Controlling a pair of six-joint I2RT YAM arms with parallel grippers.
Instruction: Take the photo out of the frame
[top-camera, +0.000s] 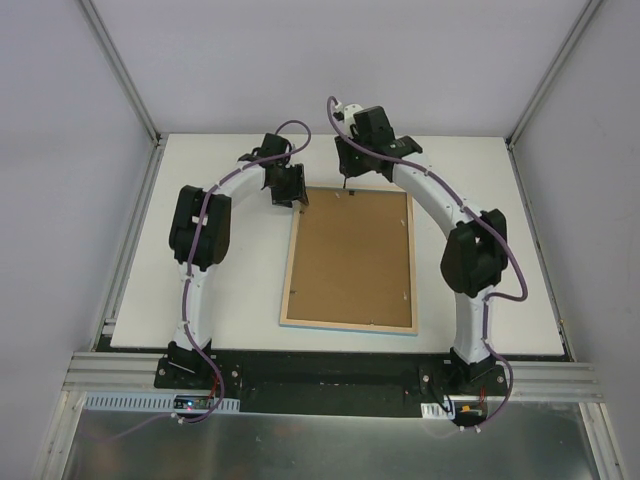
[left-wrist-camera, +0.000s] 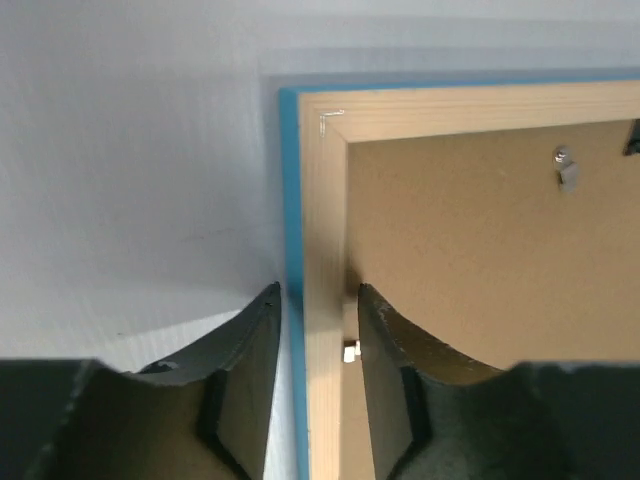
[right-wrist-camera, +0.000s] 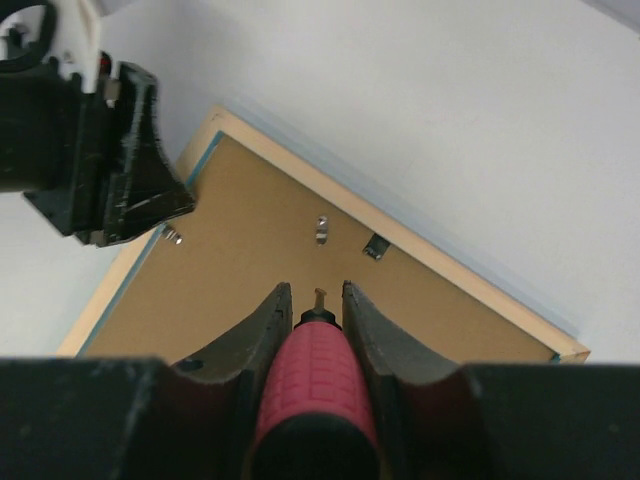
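A wooden photo frame with blue outer edge lies back up, brown backing board showing, small metal clips along its rim. My left gripper is part open over the frame's upper left side, one finger either side of the wooden strip, a clip nearby. My right gripper is shut on a screwdriver with a red and black handle, its tip pointing down above the backing near the top edge's clip and black hanger.
The white table is clear around the frame on both sides. The left gripper's body stands beside the screwdriver's working area at the frame's upper left.
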